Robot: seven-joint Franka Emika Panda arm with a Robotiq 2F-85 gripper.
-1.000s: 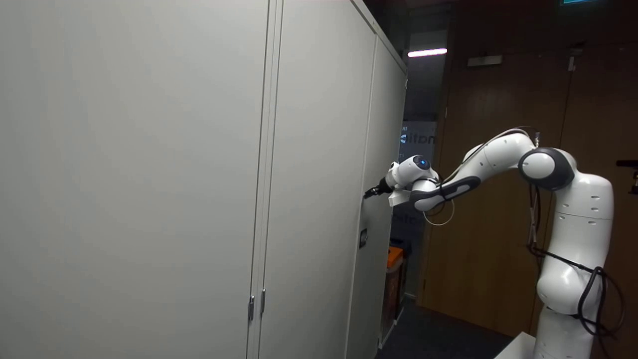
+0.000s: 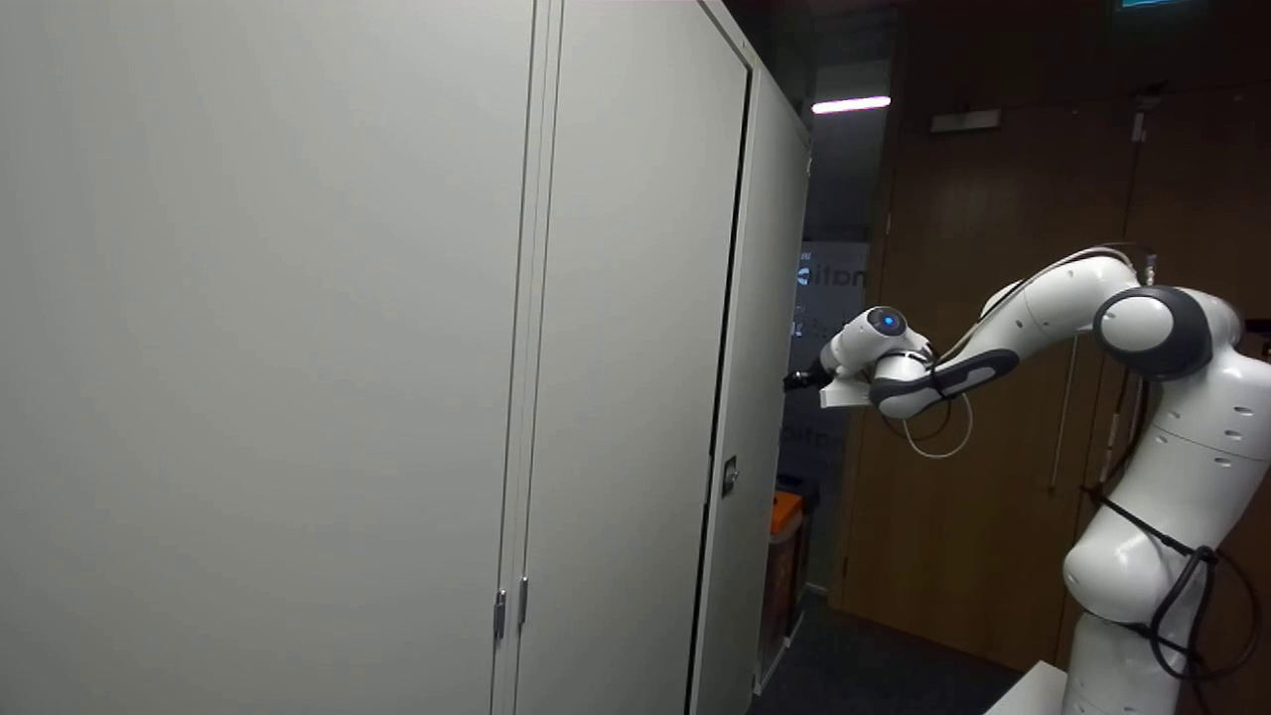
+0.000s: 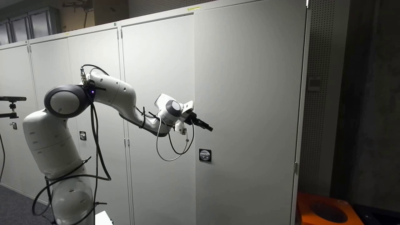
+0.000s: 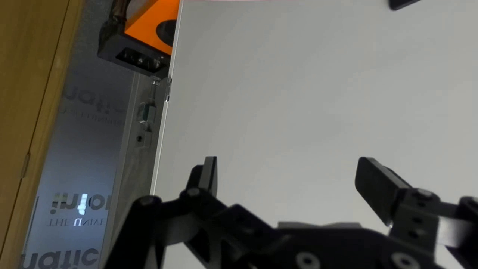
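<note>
In the wrist view my gripper is open, its two black fingers wide apart with nothing between them. Its tips point at the grey right-hand cabinet door (image 3: pixel 251 93). A dark gap runs along that door's free edge in exterior view 1, so the door (image 2: pixel 772 274) stands slightly ajar from its neighbour (image 2: pixel 637 298). The square door handle (image 3: pixel 205 155) sits below the gripper (image 3: pixel 210 129) in exterior view 2; in the wrist view only a dark corner of the handle (image 4: pixel 401 3) shows at the top right. Whether the fingertips touch the door cannot be told.
An orange-topped bin (image 3: pixel 326 210) stands beyond the hinge side of the cabinet. Closed cabinet doors (image 3: pixel 48 75) continue to the left. Behind the arm is a wooden door (image 2: pixel 989 477), with dark floor (image 2: pixel 906 661) in front of it.
The arm and gripper have drawn back to the right in exterior view 1, away from the door's free edge. That edge was flush before; now a dark gap shows beside it.
</note>
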